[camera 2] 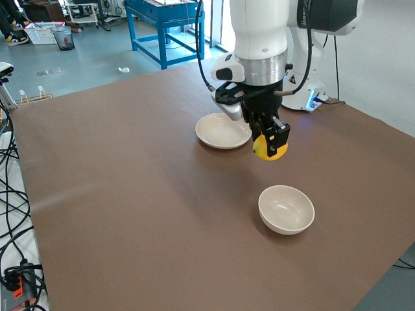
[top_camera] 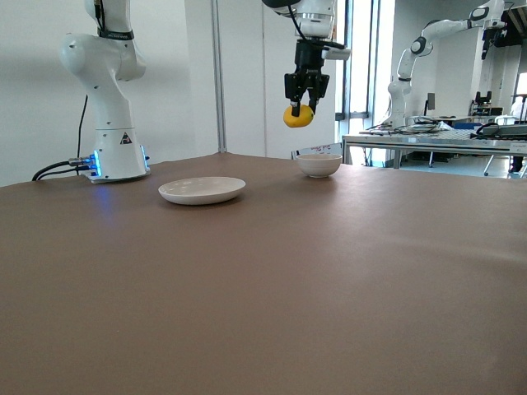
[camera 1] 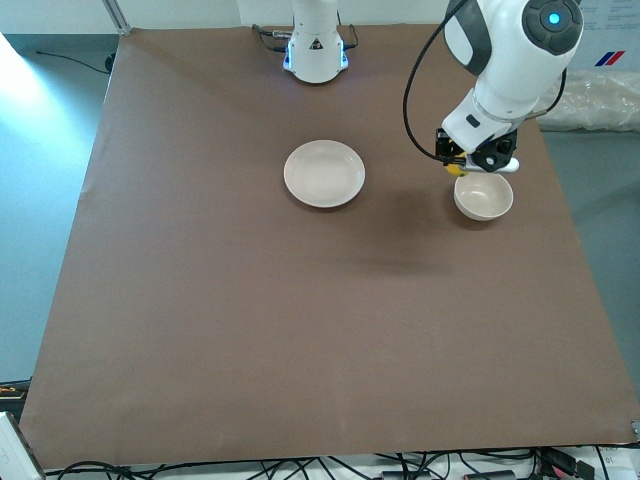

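Note:
My gripper (top_camera: 305,107) is shut on a yellow, round lemon-like fruit (top_camera: 293,118), held in the air. In the right view the fruit (camera 2: 263,148) hangs above the table between a white plate (camera 2: 222,133) and a white bowl (camera 2: 285,207). In the left view my gripper is over the back edge of the bowl (camera 1: 483,200), hiding most of the fruit; the plate (camera 1: 324,174) lies to the left. Both dishes look empty.
The brown table (camera 1: 300,330) is clear in front of the dishes. My white arm base (camera 1: 316,55) stands at the back behind the plate. Cables run along the table's edge.

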